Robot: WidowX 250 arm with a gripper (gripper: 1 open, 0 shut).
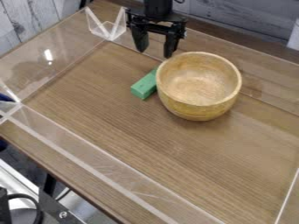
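My black gripper (156, 35) is at the top middle of the camera view, over the wooden table, behind the bowl and the green block; its fingers point down, and whether they are open or shut on anything is unclear. A round wooden bowl (198, 87) stands right of centre. A small green block (143, 86) lies just left of the bowl, close to its rim.
The wooden table (128, 166) is clear across the front and right. Clear tape or plastic strips run along the left side. Black cables (35, 203) lie off the table's edge at the lower left.
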